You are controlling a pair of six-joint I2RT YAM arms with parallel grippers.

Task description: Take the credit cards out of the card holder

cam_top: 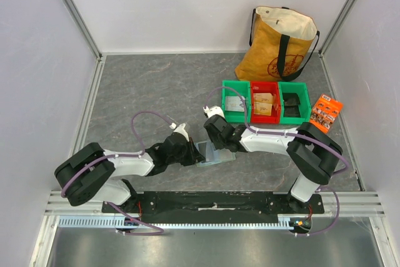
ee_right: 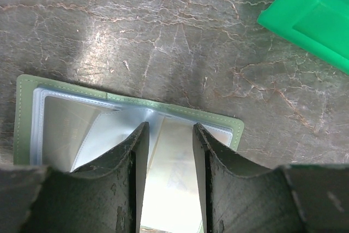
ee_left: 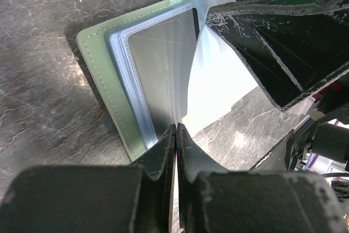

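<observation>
An open card holder (cam_top: 202, 149) with a pale green stitched border lies flat on the grey table, below the arms. In the left wrist view a grey card (ee_left: 161, 61) sits inside its clear sleeve, and a white flap (ee_left: 212, 77) lies beside it. My left gripper is shut at the holder's edge, its fingertips together and nothing visible between them. Over the holder's other half, my right gripper stands part open. A pale sleeve panel (ee_right: 173, 181) shows between and below its fingers; whether they touch it I cannot tell.
Green, red and green trays (cam_top: 262, 84) stand behind the right arm, holding cards and dark items. A yellow bag (cam_top: 275, 48) is at the back, an orange packet (cam_top: 325, 112) at the right. The table's back left is clear.
</observation>
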